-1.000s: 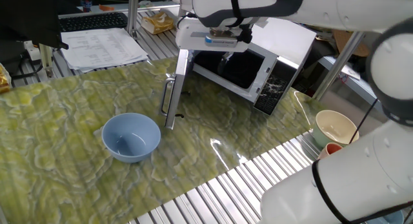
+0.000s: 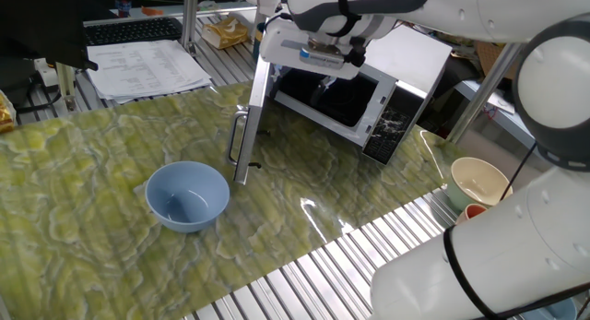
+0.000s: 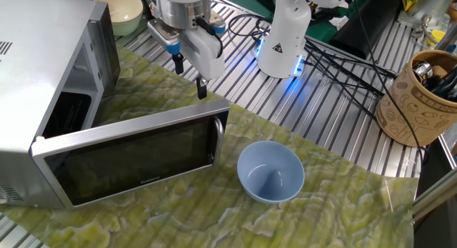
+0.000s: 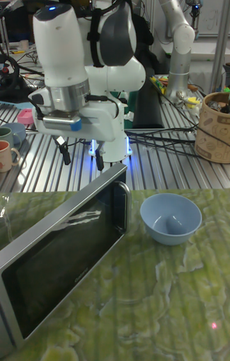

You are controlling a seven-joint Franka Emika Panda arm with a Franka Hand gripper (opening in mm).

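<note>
The microwave [image 3: 43, 73] stands with its door [image 3: 136, 159] swung wide open, and its dark cavity [image 2: 327, 99] shows from the side. My gripper [image 3: 191, 76] hangs above the door's free end, on the robot-base side. Its two fingers [image 4: 100, 160] are spread apart with nothing between them. A light-blue bowl [image 2: 187, 196] rests upright and empty on the green marbled mat, close to the door handle [image 3: 218, 141] but apart from it. In exterior view 1, the hand and door partly hide the fingers.
A cream-and-green bowl [image 2: 479, 181] and an orange cup [image 2: 472, 211] stand beyond the mat near the arm. A patterned utensil bucket [image 3: 410, 105] is by the slatted table's edge. Papers [image 2: 147, 69] lie behind the mat. Open mat surrounds the blue bowl.
In exterior view 1 my hand has shifted slightly right over the door. Door, microwave and blue bowl have stayed in place.
</note>
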